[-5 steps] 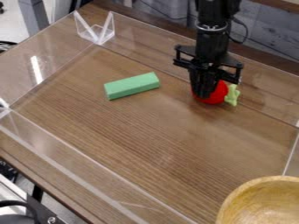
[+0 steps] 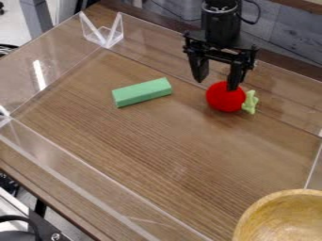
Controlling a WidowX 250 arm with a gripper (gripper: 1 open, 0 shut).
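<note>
My black gripper (image 2: 217, 58) stands open at the upper middle, its fingers reaching down just behind and above a red ball (image 2: 227, 97) on the wooden table. A pale green small piece (image 2: 250, 102) lies against the ball's right side. I see nothing held between the fingers.
A green block (image 2: 141, 92) lies to the left. A clear plastic holder (image 2: 102, 29) stands at the back left. A yellow bowl (image 2: 277, 221) sits at the front right. The table's middle and front are otherwise bare, with cables at the lower left edge.
A second ago the gripper was lower, over the red ball and hiding part of it. Now it is higher and further back, and the ball shows clearly.
</note>
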